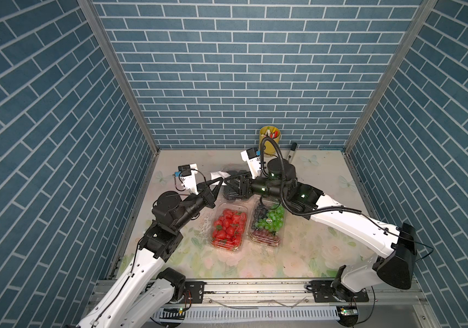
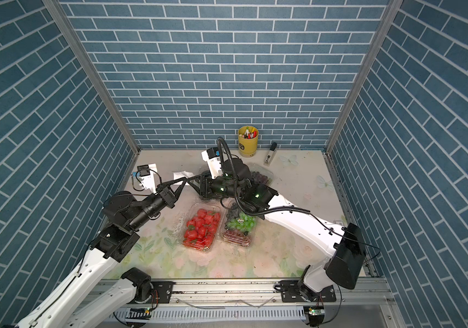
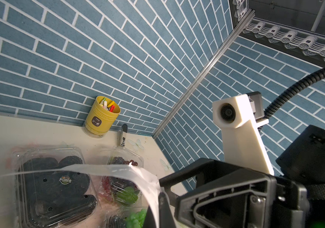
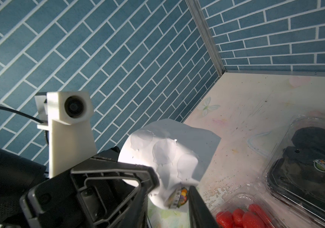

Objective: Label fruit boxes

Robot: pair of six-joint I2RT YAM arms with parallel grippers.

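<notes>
A white label sheet (image 4: 204,144) with several peeled patches is gripped at its edge by my left gripper, whose fingers are shut on it. In the right wrist view a small colourful sticker (image 4: 179,197) shows near the sheet's lower edge. My right gripper is at that edge, its fingers apart on either side of the sticker; whether they touch it I cannot tell. Below stand clear boxes: strawberries or red tomatoes (image 1: 228,227), grapes (image 1: 269,221), and dark fruit (image 3: 52,182) with a round label on its lid. The grape box carries a small label too.
A further box of grapes (image 3: 126,182) stands at the back. Behind it are a yellow pen cup (image 3: 101,115) and a black-capped marker (image 3: 123,134). Both arms reach over the boxes, their grippers nearly meeting. The table's right side (image 1: 332,191) is clear.
</notes>
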